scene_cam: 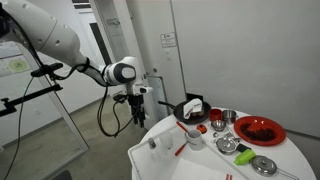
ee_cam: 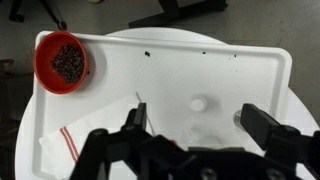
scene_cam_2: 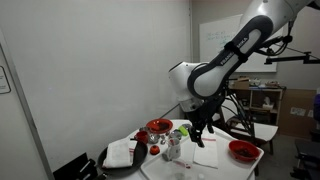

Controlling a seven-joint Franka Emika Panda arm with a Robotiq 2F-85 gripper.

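Note:
My gripper stands open above the white tray [ee_cam: 120,75], with its dark fingers wide apart. No object is held between them. Below, on the tray, are a small pale round item [ee_cam: 198,103] and something clear, partly hidden by the gripper. A small metallic item [ee_cam: 238,118] lies near the right finger. In the tray's far left corner of the wrist view sits a red bowl [ee_cam: 62,62] with dark beans inside; a white cloth [ee_cam: 85,140] with red stripes is nearer. From the side, the gripper [scene_cam: 138,115] hangs well above the table's left edge.
Beyond the tray are a white mug [scene_cam: 195,140], a black pan [scene_cam: 203,106] with a white cloth, a red plate [scene_cam: 260,129] and a lidded metal pan [scene_cam: 264,165]. A green item [scene_cam: 244,157] lies among them. Much of the tray's surface is bare.

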